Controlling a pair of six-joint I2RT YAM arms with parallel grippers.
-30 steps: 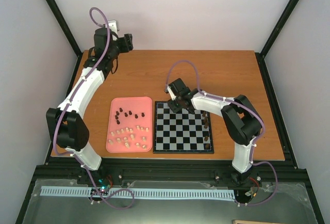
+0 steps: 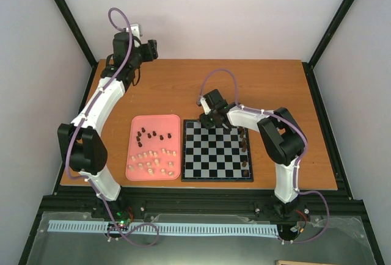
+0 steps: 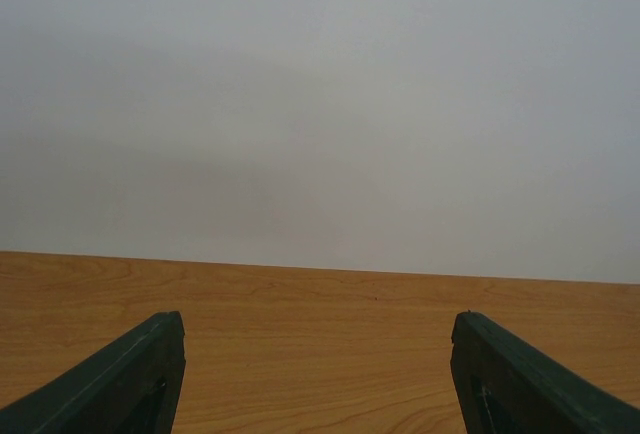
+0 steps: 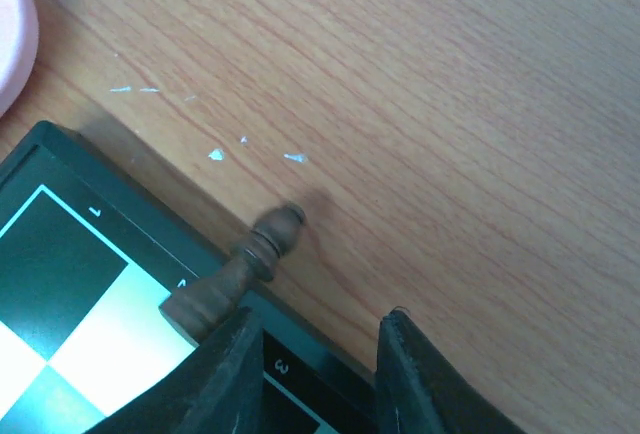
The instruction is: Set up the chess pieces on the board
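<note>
The chessboard (image 2: pixel 214 158) lies front centre, brown pieces (image 2: pixel 244 146) along its right side. In the right wrist view, a brown piece (image 4: pixel 215 294) lies tilted on its side across the board's edge near a corner, just left of my right gripper, whose fingers are apart with nothing seen between them. The pink tray (image 2: pixel 153 173) left of the board holds several dark and pale pieces. My left gripper (image 2: pixel 153 50) is raised at the back left, its fingers (image 3: pixel 120 384) wide apart and empty.
The wooden table (image 2: pixel 275 82) is clear behind the board and toward the back right. In the right wrist view, part of a pink rim (image 4: pixel 12 34) shows beyond the board's corner.
My right gripper and forearm have shifted slightly, the wrist moving a little right and upward in the top view. The left arm has barely moved.
</note>
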